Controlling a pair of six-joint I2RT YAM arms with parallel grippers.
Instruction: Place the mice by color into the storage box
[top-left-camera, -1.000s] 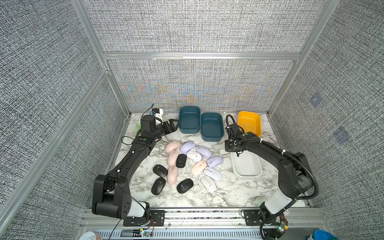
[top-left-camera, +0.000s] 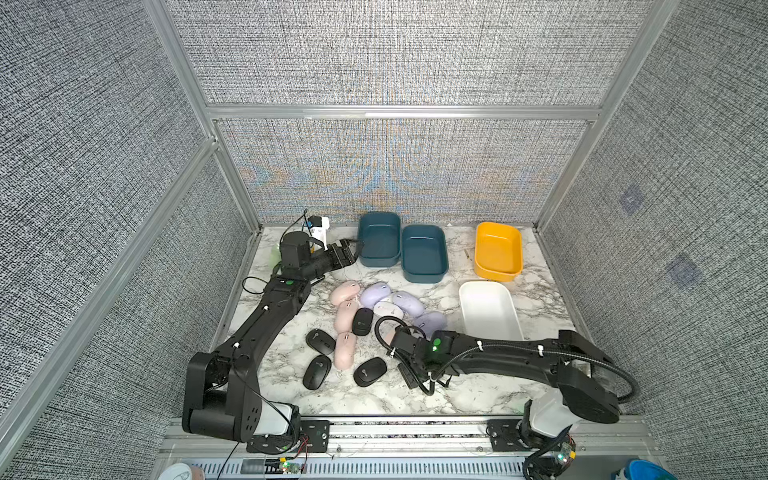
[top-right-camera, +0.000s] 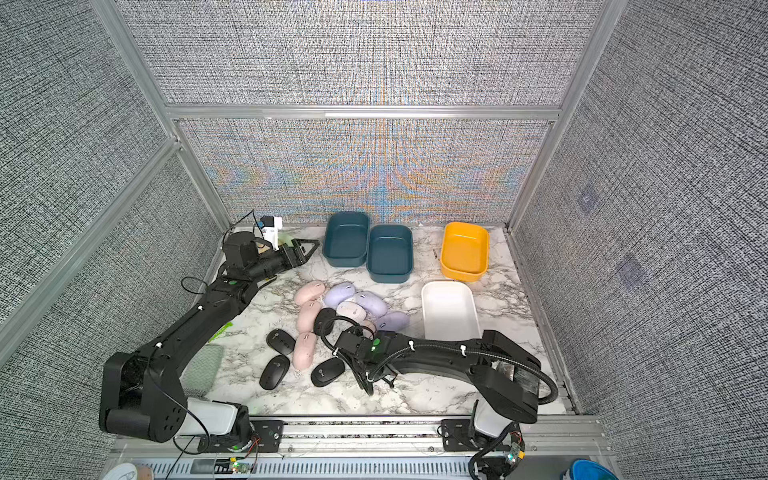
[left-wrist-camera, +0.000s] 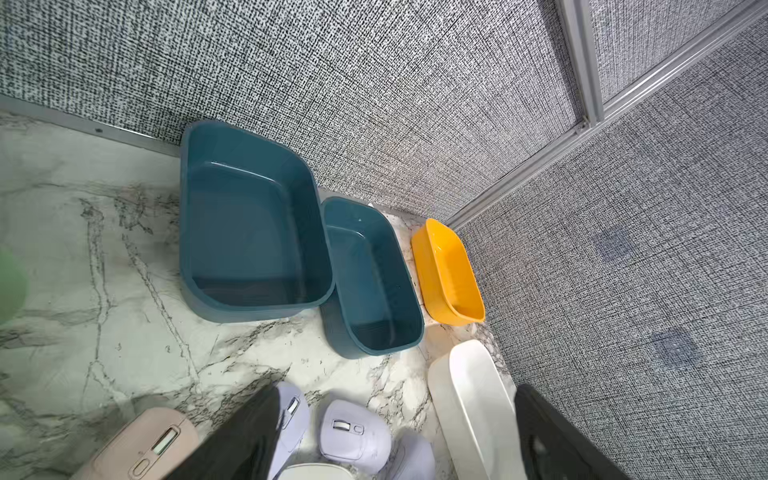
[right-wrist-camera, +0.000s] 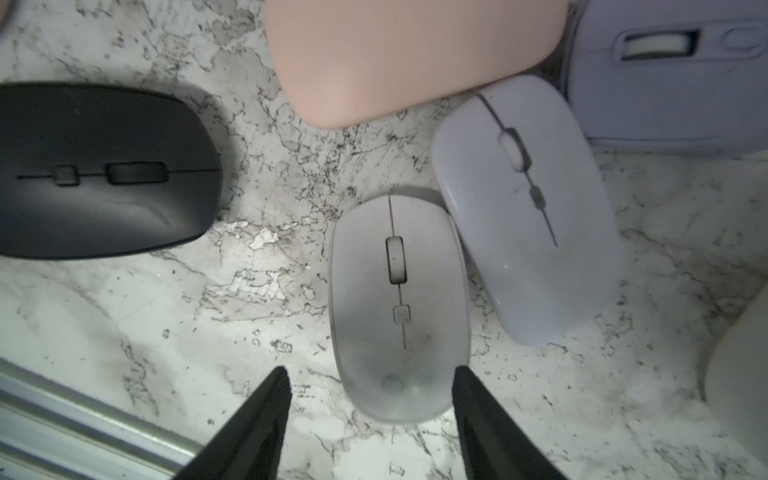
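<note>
My right gripper is open and low over a white mouse (right-wrist-camera: 396, 312), its fingers either side of the near end. Beside it lie a pale lilac-white mouse (right-wrist-camera: 528, 208), a pink mouse (right-wrist-camera: 408, 48), a lilac mouse (right-wrist-camera: 664, 88) and a black mouse (right-wrist-camera: 104, 192). In the top views other pink mice (top-left-camera: 345, 349), lilac mice (top-left-camera: 408, 302) and black mice (top-left-camera: 317, 370) lie on the marble table. My left gripper (top-left-camera: 350, 253) hangs, fingers apart, at the back left beside two teal boxes (top-left-camera: 379, 238) (top-left-camera: 424, 253), holding nothing.
A yellow box (top-left-camera: 498, 249) stands at the back right, with a white box (top-left-camera: 489, 308) in front of it. A white device (top-right-camera: 272, 225) with cables is behind my left arm. Bare table lies along the front edge.
My right arm has swung from the white box toward the front middle and down over the white mouse. My left arm has barely moved.
</note>
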